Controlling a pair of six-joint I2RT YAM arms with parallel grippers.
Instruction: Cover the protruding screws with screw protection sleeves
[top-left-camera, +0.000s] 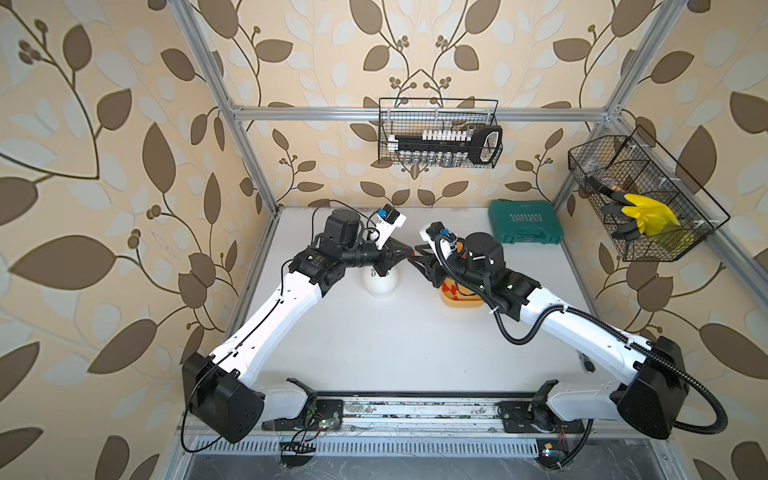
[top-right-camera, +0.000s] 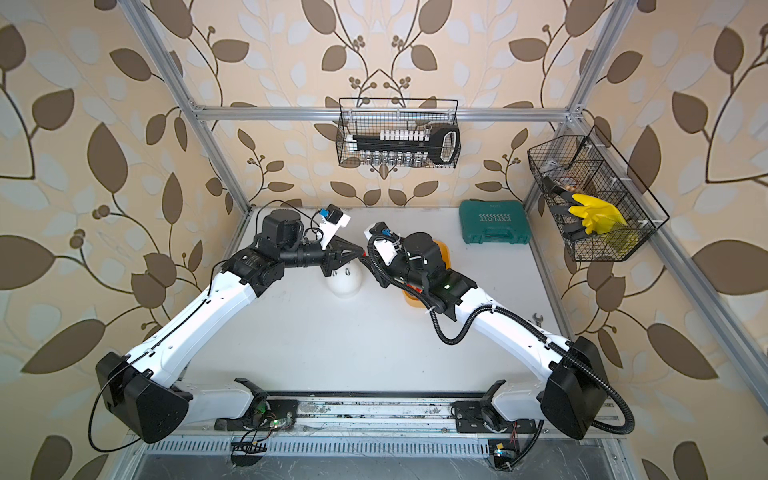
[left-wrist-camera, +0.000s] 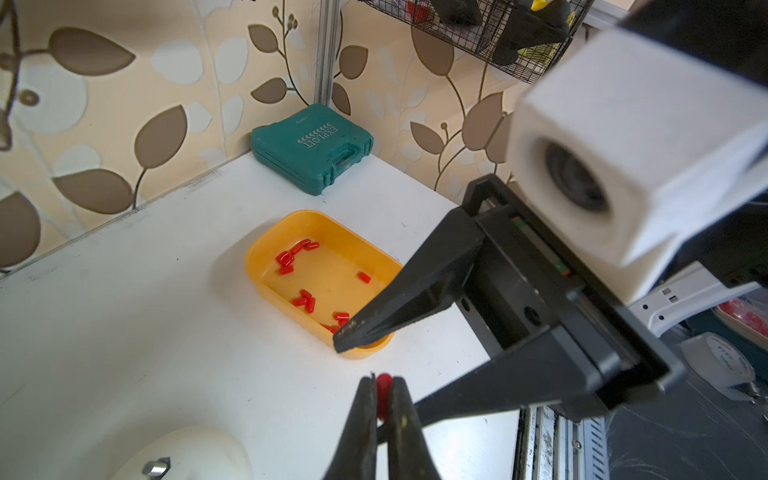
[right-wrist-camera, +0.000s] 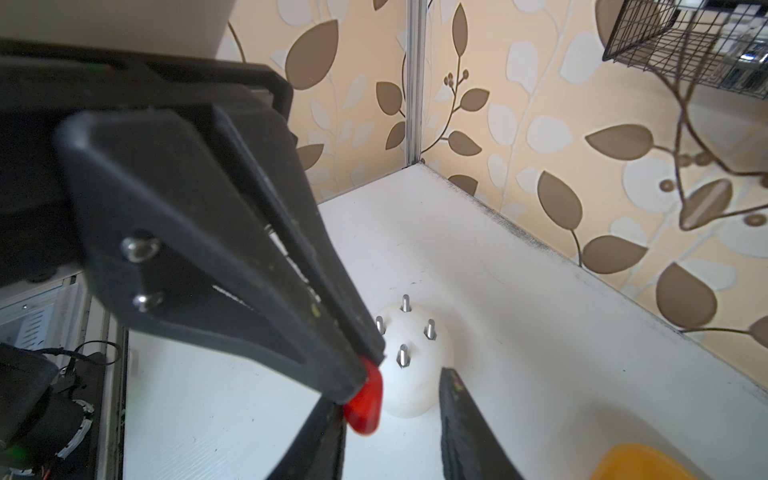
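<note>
A small red sleeve (right-wrist-camera: 366, 404) pokes out from the tips of my left gripper, which is shut on it in mid-air. My right gripper faces it with its fingers apart, one on either side of the sleeve's free end in the left wrist view; whether they touch it cannot be told. Beyond them, in the right wrist view, a white dome (right-wrist-camera: 420, 396) stands on the table with several bare metal screws (right-wrist-camera: 403, 355) sticking up. More red sleeves (left-wrist-camera: 285, 258) lie loose in an orange tray (left-wrist-camera: 260, 257).
A green case (left-wrist-camera: 308, 148) stands at the back right corner. Wire baskets (top-left-camera: 438, 132) hang on the back and right walls, with yellow gloves (top-left-camera: 649, 213) in the right one. The front of the table (top-left-camera: 416, 348) is clear.
</note>
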